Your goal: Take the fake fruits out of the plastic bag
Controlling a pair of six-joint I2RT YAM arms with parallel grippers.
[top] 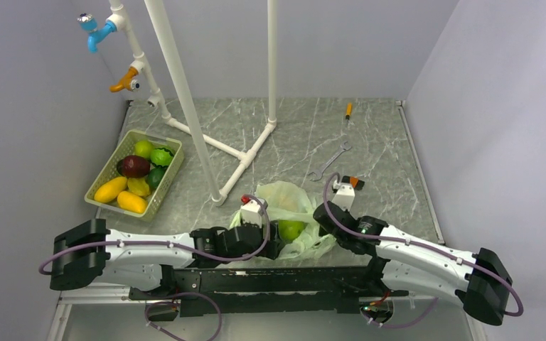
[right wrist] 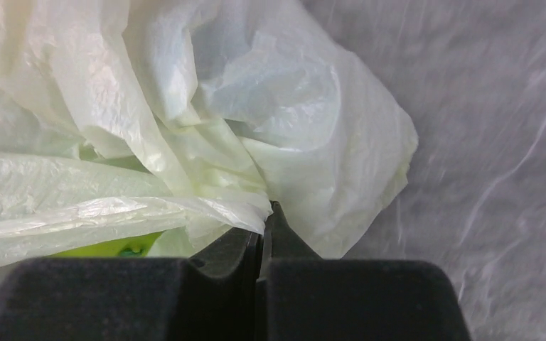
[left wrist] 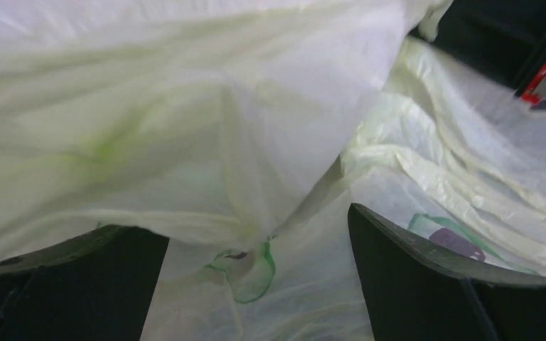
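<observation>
The pale translucent plastic bag (top: 306, 203) lies crumpled at the table's front, between my two arms. A lime-green fruit (top: 291, 229) shows in its mouth, and a sliver of that green fruit (right wrist: 110, 246) appears in the right wrist view. My right gripper is shut on a fold of the bag's edge, pulled taut to the left. Inside or under the bag's film, my left gripper has its fingers (left wrist: 426, 277) spread wide, with loose film around them and nothing gripped. Other contents of the bag are hidden.
A green basket (top: 162, 200) with several fruits stands at the left. White pipes (top: 244, 158) rise behind the bag. A wrench (top: 330, 160), an orange-black tool (top: 355, 182) and a screwdriver (top: 348, 111) lie on the table's right half, which has clear room.
</observation>
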